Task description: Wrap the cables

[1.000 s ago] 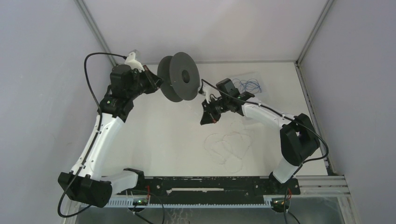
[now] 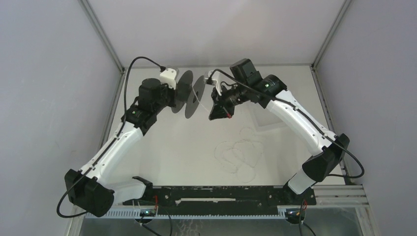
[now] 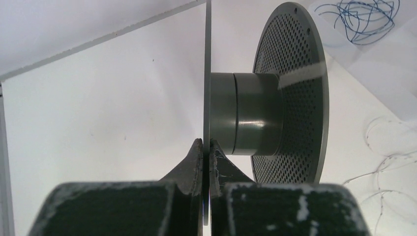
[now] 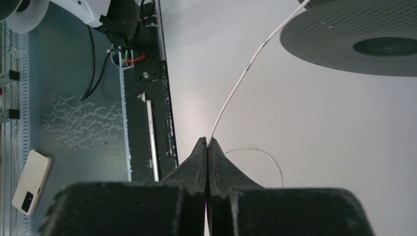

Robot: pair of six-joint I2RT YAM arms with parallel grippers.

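A dark grey spool with two perforated flanges [image 3: 290, 98] and a smooth hub [image 3: 258, 113] is held up in the air. My left gripper is shut on the edge of its near flange, seen edge-on in the left wrist view. A thin white cable [image 4: 241, 76] runs from the spool down to my right gripper, which is shut on it. In the top view the cable [image 2: 198, 100] spans the gap between the spool [image 2: 195, 96] and the right gripper [image 2: 220, 118]. More thin cable lies in loose loops on the table [image 2: 241, 156].
A tangled blue cable [image 3: 361, 17] lies on a clear sheet at the back right, hidden by the right arm in the top view. The table [image 2: 182, 152] in front of the spool is clear. A phone [image 4: 31, 182] lies beyond the table edge.
The left arm has swung right, turning the spool so its flanges stand more edge-on. My right gripper has moved slightly back, its arm now covering the blue cable.
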